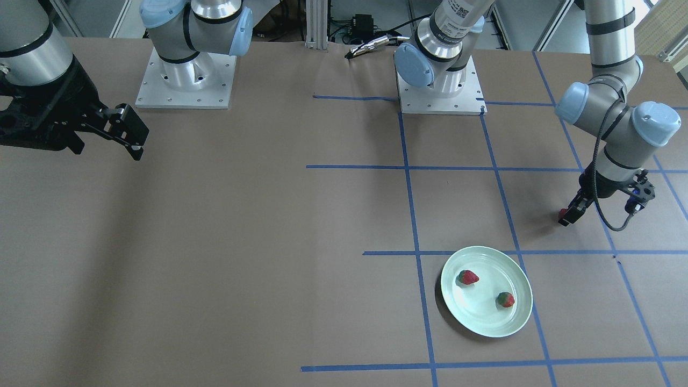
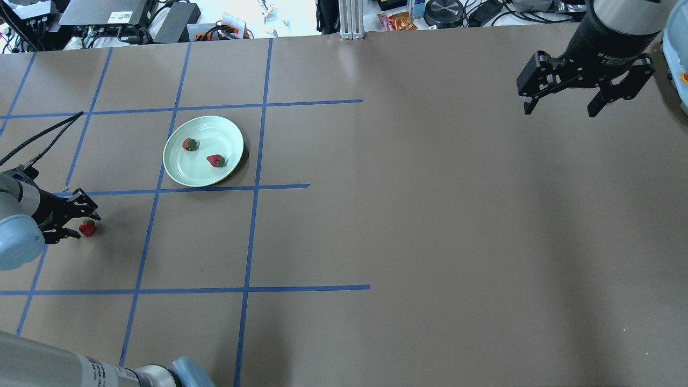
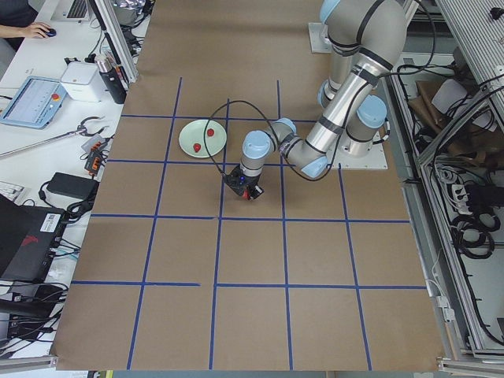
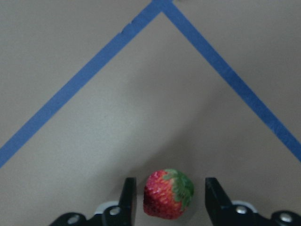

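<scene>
A strawberry (image 4: 167, 194) lies on the tiled-line table, seen red with green leaves at the bottom of the left wrist view. My gripper is low over it and open, one finger on each side with visible gaps to the berry. In the top view the strawberry (image 2: 87, 228) sits at the fingertips of the gripper at the left; in the front view it is mostly hidden behind them. A pale green plate (image 1: 487, 322) holds two strawberries (image 1: 468, 277), apart from each other.
Another arm's black gripper (image 1: 97, 129) hangs at the left of the front view. Further arm bases (image 1: 184, 97) stand at the back. The middle of the table (image 2: 419, 226) is clear.
</scene>
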